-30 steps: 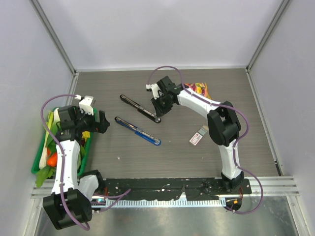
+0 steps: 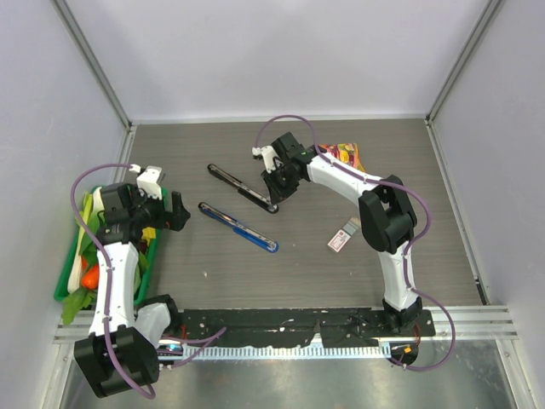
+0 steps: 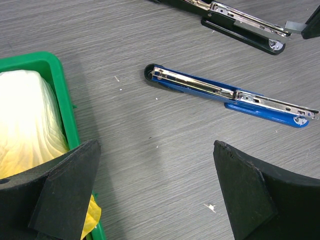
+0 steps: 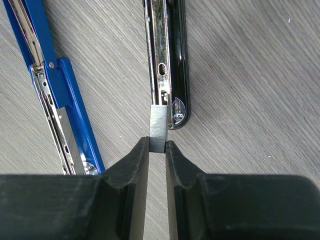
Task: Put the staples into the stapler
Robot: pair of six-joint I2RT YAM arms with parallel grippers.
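Note:
A strip of staples (image 4: 158,125) is pinched in my right gripper, lying in line with the end of the opened black stapler (image 4: 178,60), at its metal channel. The blue stapler (image 4: 75,105), also opened flat, lies beside it. My left gripper is open and empty above the table near the green tray, with both staplers in its view. In the top view the right gripper is over the black stapler's near end. A staple box (image 2: 338,241) lies to the right.
A green tray (image 3: 66,107) of vegetables is at the left. A colourful packet (image 2: 347,152) lies at the back right, partly behind the right arm. The table's middle front is clear.

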